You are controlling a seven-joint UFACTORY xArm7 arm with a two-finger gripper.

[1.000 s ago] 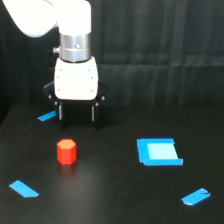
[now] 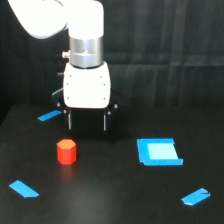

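Note:
A red block [image 2: 66, 152] with a hexagonal outline stands on the black table, left of the middle. Behind and a little to the right of it, my gripper [image 2: 87, 121] points down with its two thin dark fingers spread apart. Nothing shows between them. The block is apart from the fingers in this view; how high the fingertips are above the table is hard to tell.
To the right lies a pale square framed in blue tape [image 2: 160, 152]. Blue tape strips lie at the front left [image 2: 23, 189], front right [image 2: 196, 197] and back left [image 2: 49, 115]. Black table between them is otherwise clear; a dark curtain hangs behind.
The arm and gripper have moved right and lower in the view, a little closer to the table. The red block and the tape have stayed where they were.

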